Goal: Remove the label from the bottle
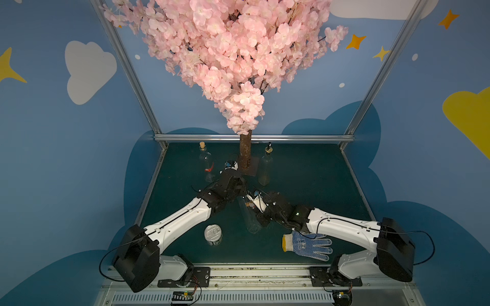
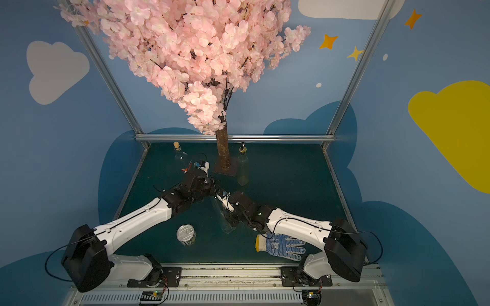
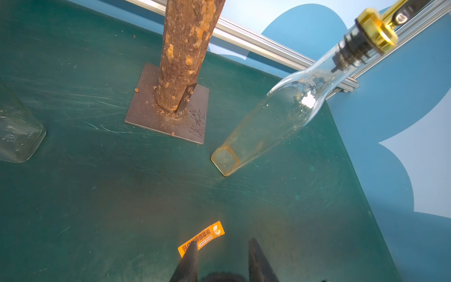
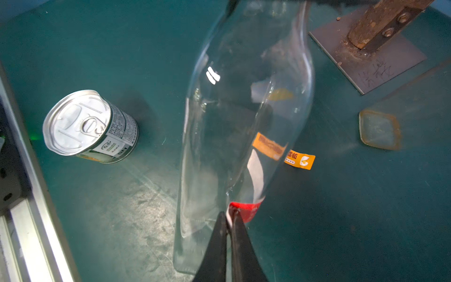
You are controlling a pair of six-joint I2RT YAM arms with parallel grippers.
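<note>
A clear bottle (image 4: 206,141) slants across the right wrist view, its base towards the bottom. My left gripper is shut on its top end; only a dark bit shows between the fingers in the left wrist view. A partly loosened label (image 4: 246,210), red with a white strip above it, clings to the bottle's side. The tips of my right gripper are close together at the red part's edge, and whether they pinch it is unclear. Both arms (image 1: 224,191) meet over the table's middle, hiding the bottle's upper part.
An orange strip (image 3: 202,238) lies on the table. A can (image 4: 89,127) and a glove (image 1: 308,245) sit nearer the front. A corked bottle (image 1: 205,165), a pourer bottle (image 3: 281,108) and the tree trunk (image 3: 185,51) stand at the back.
</note>
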